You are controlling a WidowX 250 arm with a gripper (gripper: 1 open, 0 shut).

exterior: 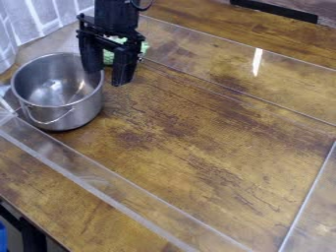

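My black gripper (109, 61) is high in the view's upper left, over the back right rim of a steel pot (55, 108). Its two dark fingers point down and stand apart; whether anything is between them is hard to tell. Behind it lies a small green object (144, 47), partly hidden by the gripper. The pot stands on the left of the wooden table and looks empty from here.
The wooden table (210, 148) is clear across the middle and right. Clear strips (144, 187) run along its front left and right sides. A pale curtain (27, 25) hangs at the back left.
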